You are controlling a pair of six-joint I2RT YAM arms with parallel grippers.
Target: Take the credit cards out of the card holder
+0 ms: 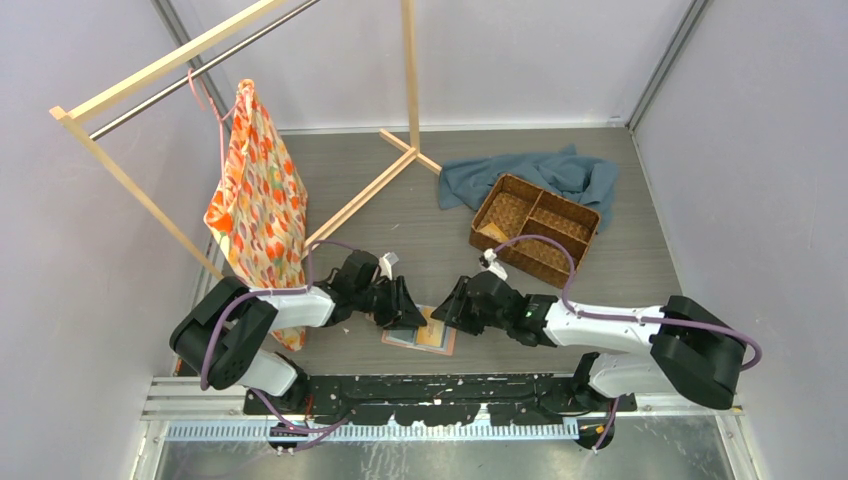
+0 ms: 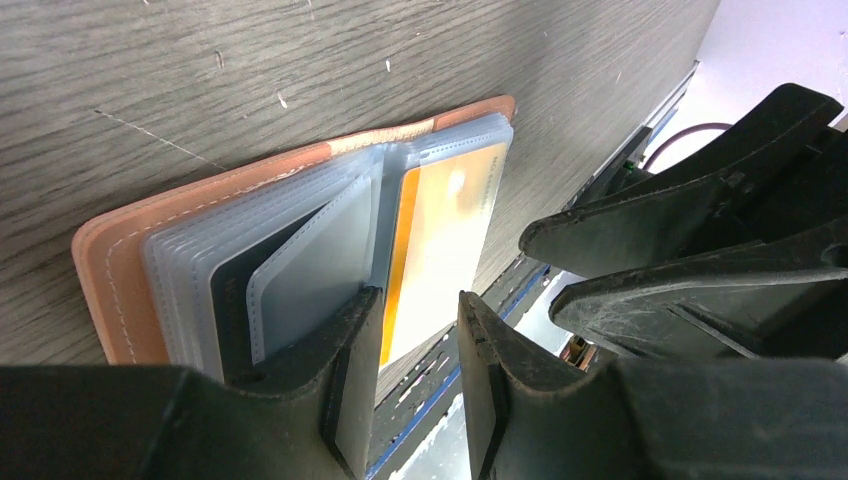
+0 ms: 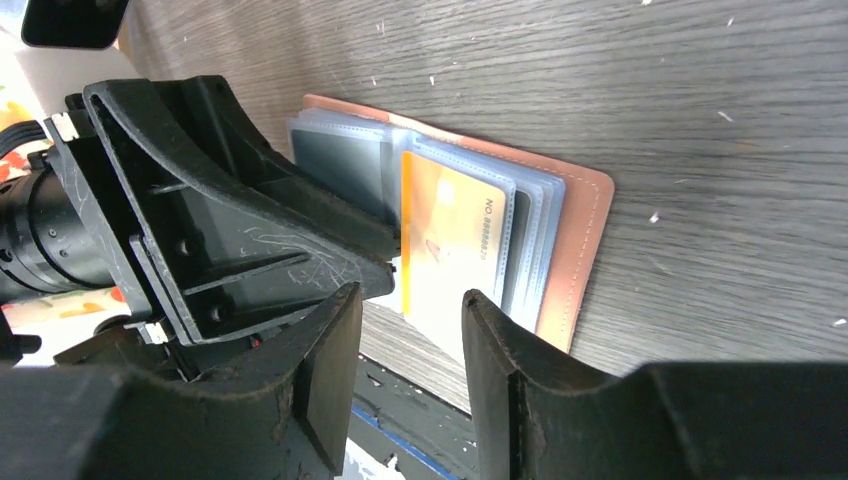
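Note:
The tan card holder (image 1: 440, 345) lies opened on the floor at front centre, with clear sleeves (image 2: 310, 250) and a yellow card (image 3: 450, 225) in one sleeve. My left gripper is over the holder, fingers apart at the yellow card's left edge. My right gripper faces it from the right, fingers parted over the yellow card's near part. I cannot see a card clasped by either.
A wicker basket (image 1: 545, 210) and blue cloth (image 1: 470, 180) lie back right. A wooden rack (image 1: 360, 200) with orange patterned cloth (image 1: 250, 190) stands left. Floor behind the holder is clear.

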